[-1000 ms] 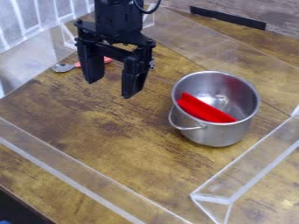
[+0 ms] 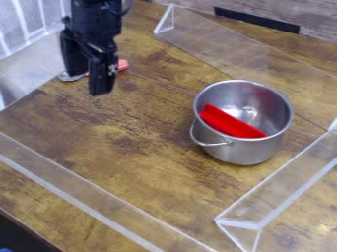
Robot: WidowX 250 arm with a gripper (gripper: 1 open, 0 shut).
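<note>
My black gripper [image 2: 85, 67] hangs at the upper left over the wooden table [image 2: 132, 157], open with its fingers pointing down. Behind it, partly hidden, lies a small utensil with a red handle [image 2: 118, 66] and a silver head. A metal pot [image 2: 237, 148] with a wire handle stands at the right, holding a long red object [image 2: 230, 122].
Clear plastic barriers border the table at the left, the upper right and the lower right. The middle and lower middle of the wooden surface are clear.
The gripper has moved left and back, away from the pot, toward the small red and silver utensil. The pot and the red object in it stay in place.
</note>
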